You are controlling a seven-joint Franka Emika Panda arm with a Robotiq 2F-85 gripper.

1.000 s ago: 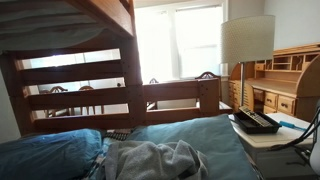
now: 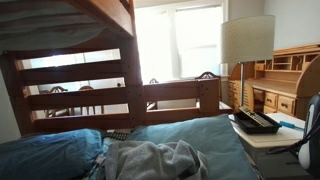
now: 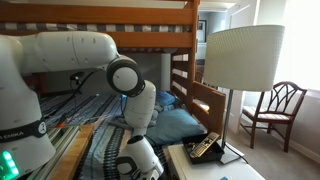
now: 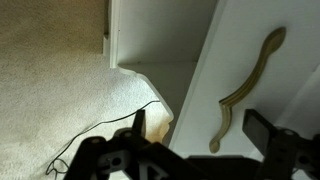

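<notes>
My gripper is open at the front of a white drawer [image 4: 205,150] in the wrist view, its two dark fingers wide apart. A curved brass handle [image 4: 262,62] runs slantwise across the drawer front, its lower end lying between the fingers in the image. The fingers are not closed on it, and I cannot tell how near they are. In exterior view 2 my white arm [image 3: 140,115] bends down beside the white nightstand [image 3: 215,172]; the gripper end is low and partly cut off there.
On the nightstand are a black tray [image 2: 255,122], a blue pen-like item [image 2: 290,126] and a lamp [image 2: 247,42]. The bunk bed [image 2: 75,75] with its blue bedding borders the work area. In the wrist view a dark cable [image 4: 90,128] lies on the carpet [image 4: 40,60].
At the right edge of exterior view 1, the visible part of my arm has shifted a little left and up. The bed, lamp and tray stay as they were.
</notes>
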